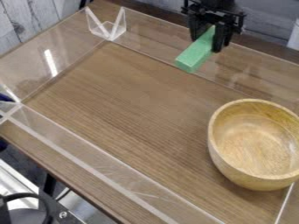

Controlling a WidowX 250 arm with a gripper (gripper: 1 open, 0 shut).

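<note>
A green block (197,54) hangs near the back right of the wooden surface. The black gripper (205,31) is shut on its upper end, the block slanting down toward the front left.
A large tan bowl (251,144) fills the front right. A clear plastic piece (107,24) stands at the back left. A dark object and a cable lie in the bottom left corner. The middle and left of the surface are clear.
</note>
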